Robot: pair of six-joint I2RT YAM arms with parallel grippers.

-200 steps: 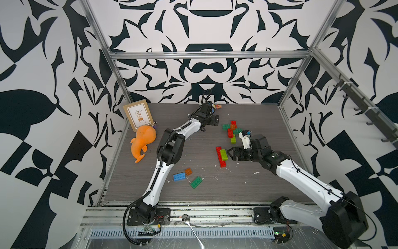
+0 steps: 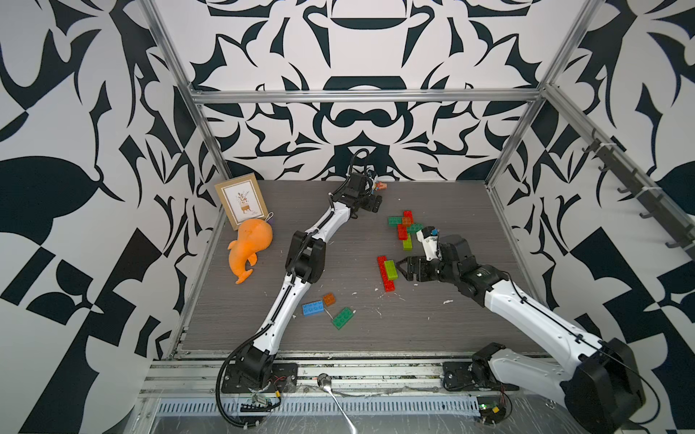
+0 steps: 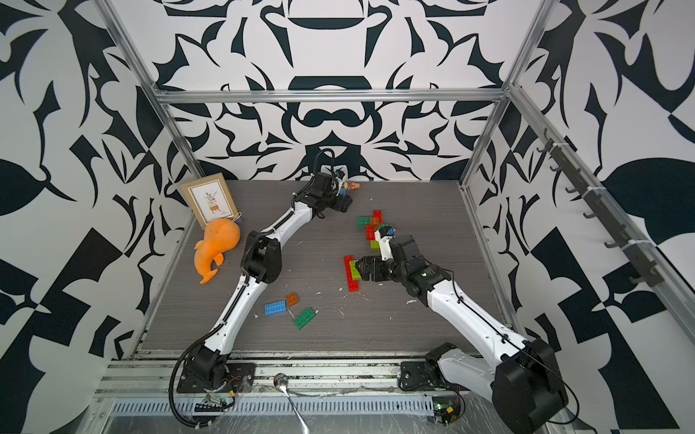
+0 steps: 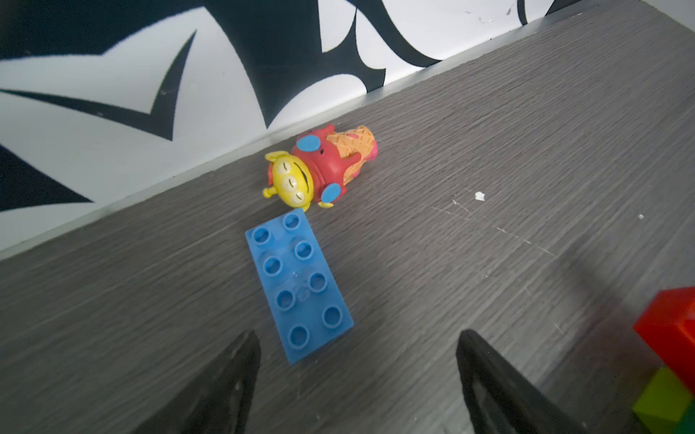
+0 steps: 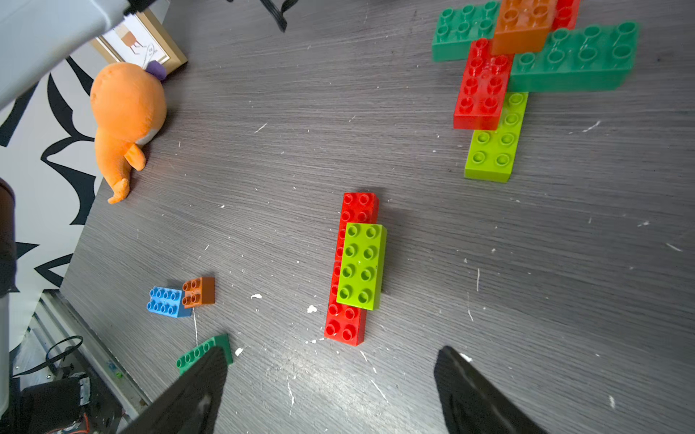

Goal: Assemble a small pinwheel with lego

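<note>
Near the back wall, my left gripper is open over the table, with a blue brick (image 4: 297,285) lying just ahead of its left finger. Nothing is between its fingers. My right gripper stands open, also empty. Ahead of it, a lime brick (image 5: 362,264) sits on a long red brick (image 5: 344,322). Farther back lies a pinwheel-like group of a green brick (image 5: 461,32), a red brick (image 5: 481,86), a longer green brick (image 5: 579,61) and a lime brick (image 5: 499,148), with an orange brick (image 5: 525,25) on top at the centre.
A toy figure (image 4: 311,170) lies by the back wall, close to the blue brick. At front left are another blue brick (image 2: 312,308), an orange brick (image 2: 329,298) and a green brick (image 2: 342,318). An orange plush (image 2: 250,246) and a picture frame (image 2: 242,200) occupy the left side.
My left arm has stretched farther toward the back wall, and its gripper has moved back slightly. The right arm and the bricks on the table look unmoved.
</note>
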